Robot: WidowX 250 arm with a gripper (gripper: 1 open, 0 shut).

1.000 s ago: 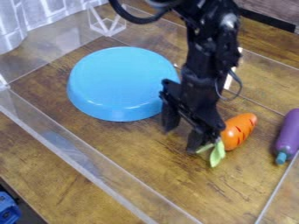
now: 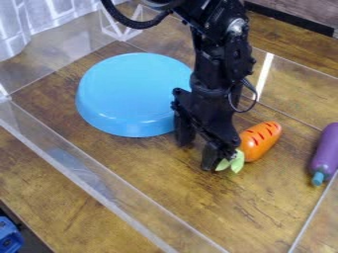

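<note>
My black gripper (image 2: pixel 209 138) reaches down from the top centre to the table, its fingertips at the green leafy end of an orange carrot toy (image 2: pixel 254 140). The gripper overlaps the leaves; I cannot tell whether anything is held between the fingers. A blue bowl-like round object (image 2: pixel 126 94) lies just left of the gripper.
A purple eggplant-like toy (image 2: pixel 326 151) lies at the right edge. The wooden table (image 2: pixel 158 217) is clear in front. A blue object (image 2: pixel 8 237) shows at the bottom left corner, beyond the pale border strip.
Since a second ago the gripper has shifted slightly at the carrot's leafy end. The carrot and the other objects look nearly in the same places.
</note>
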